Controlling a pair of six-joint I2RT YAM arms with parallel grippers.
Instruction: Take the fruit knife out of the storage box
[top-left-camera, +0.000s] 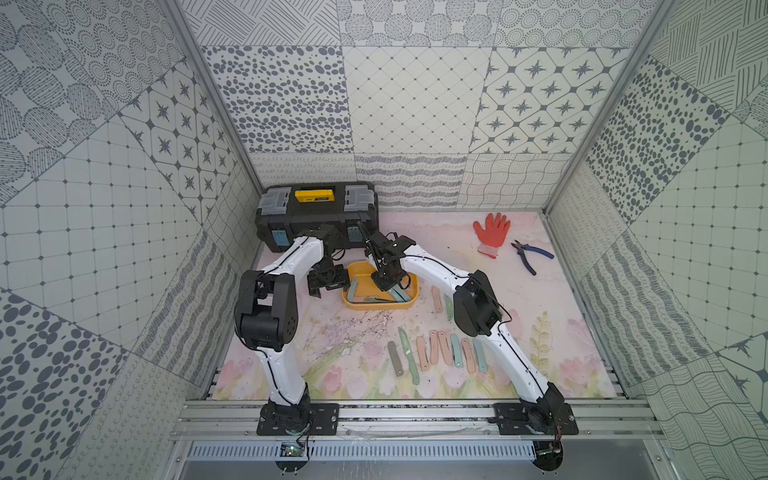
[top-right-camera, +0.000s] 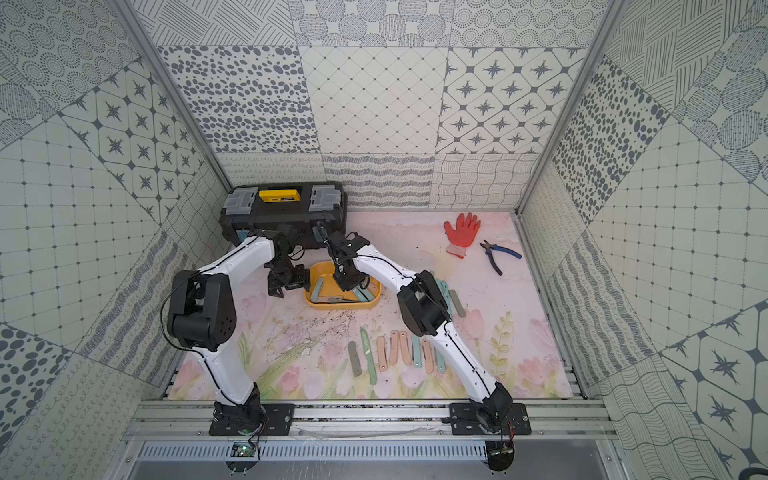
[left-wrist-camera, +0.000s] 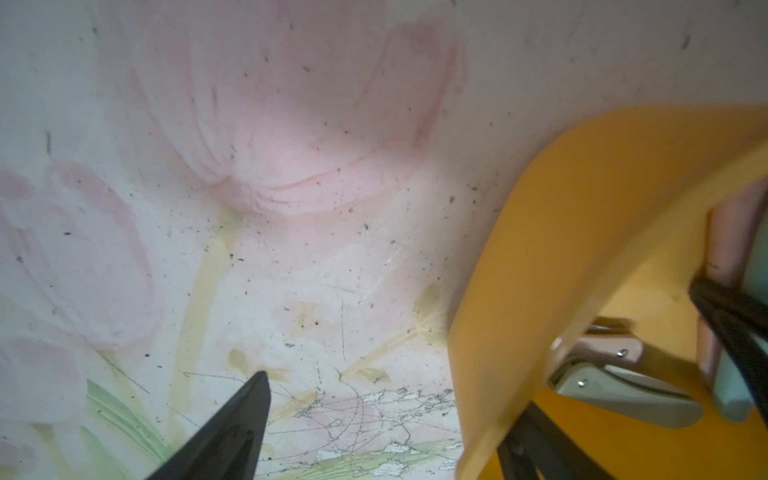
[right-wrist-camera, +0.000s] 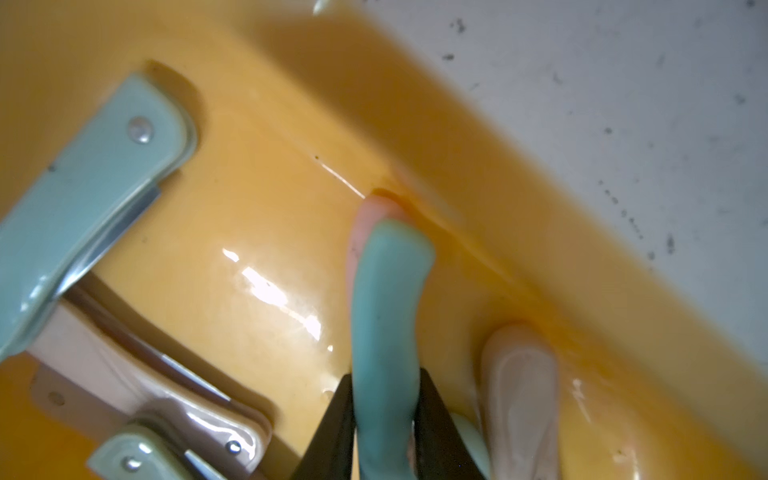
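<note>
The orange storage box (top-left-camera: 368, 305) holds several folded fruit knives, teal, pink and grey-green. My right gripper is shut on a teal knife (right-wrist-camera: 390, 304) inside the box, a pink one partly under it. Another teal knife (right-wrist-camera: 88, 200) and a pink knife (right-wrist-camera: 152, 384) lie to the left in the right wrist view. My left gripper stands part open at the box's left wall (left-wrist-camera: 544, 240), its right finger against or just beside that wall, with no knife between the fingers.
A black toolbox (top-left-camera: 316, 212) stands behind. Several knives (top-left-camera: 444, 348) lie on the table in front and to the right of the box. A red glove (top-left-camera: 492, 232) and pliers (top-left-camera: 528, 256) lie at back right, with clear table around them.
</note>
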